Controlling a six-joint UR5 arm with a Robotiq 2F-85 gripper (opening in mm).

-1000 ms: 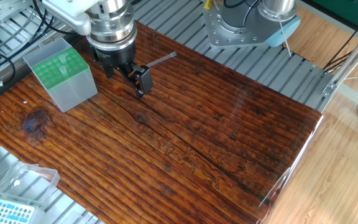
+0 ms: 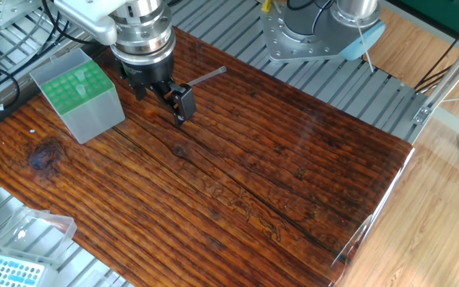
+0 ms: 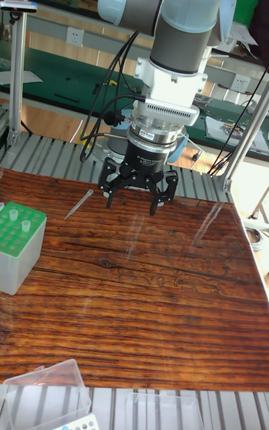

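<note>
Above the wooden board my gripper point(image 3: 131, 208) hangs pointing down, its two black fingers spread wide apart with nothing between them. A thin clear pipette tip point(image 3: 80, 204) lies on the board; in exterior view 3 it is left of the gripper. In exterior view 2 the same pipette tip point(image 2: 208, 76) shows behind the gripper point(image 2: 159, 110), partly covered by it. To the gripper's left stands a frosted box point(image 2: 94, 118) with a green perforated top point(image 2: 76, 86). Two pale tips point(image 3: 25, 225) stick up from that top.
The brown wooden board point(image 2: 269, 159) is bare across its middle and right. A clear lid point(image 2: 40, 231) and a white-and-blue rack point(image 2: 10, 271) sit off the board at lower left. A metal base plate point(image 2: 297, 44) lies beyond the far edge.
</note>
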